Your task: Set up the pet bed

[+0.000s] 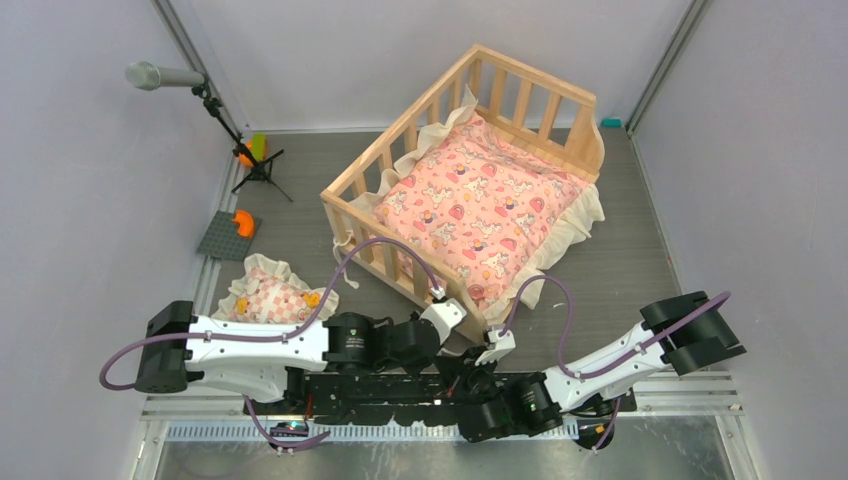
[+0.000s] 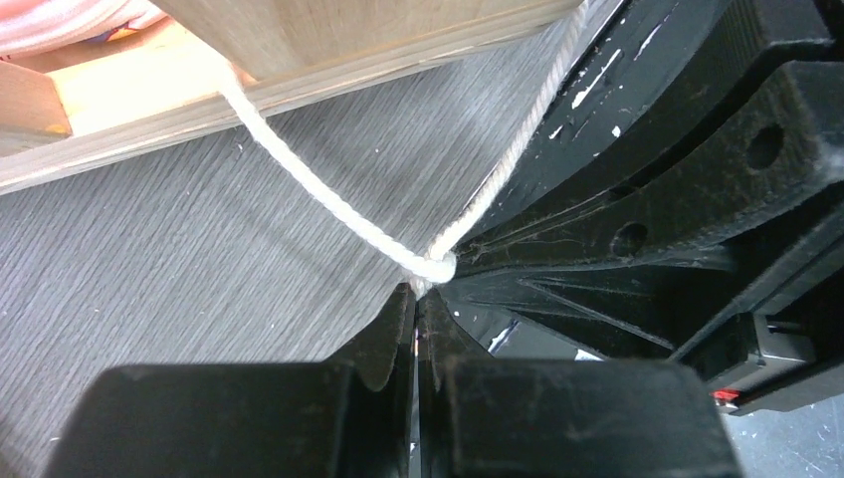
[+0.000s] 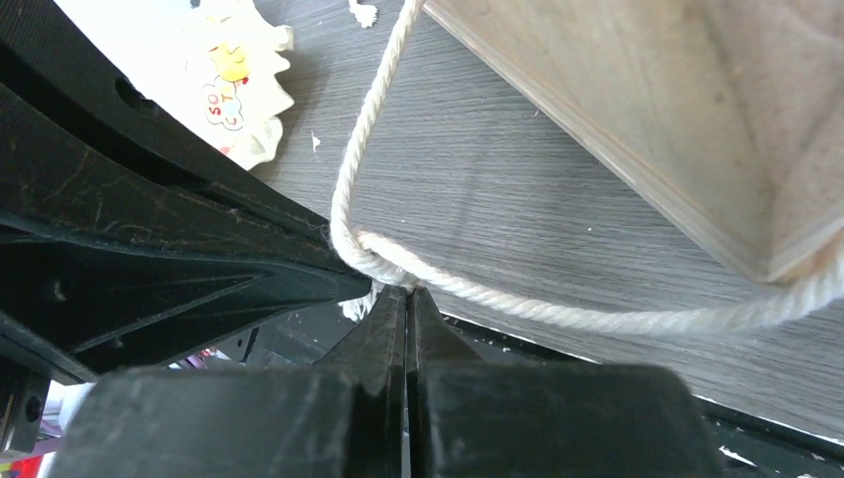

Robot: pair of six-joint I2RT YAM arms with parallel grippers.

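The wooden pet bed (image 1: 540, 85) holds a pink printed cushion (image 1: 470, 200) with a cream ruffle. Both grippers meet at its near lower corner, where white cord (image 2: 338, 204) loops from the frame. My left gripper is shut at the cord's bend, pinching it at the fingertips. My right gripper is also shut, its tips against the same looped cord (image 3: 518, 307); whether it grips any is hard to tell. Another white tie hangs at the bed's left corner.
A small ruffled pillow (image 1: 275, 295) lies left of the bed. A stand (image 1: 258, 168), a grey plate (image 1: 225, 240) and small toys are at the far left. Floor is clear right of the bed.
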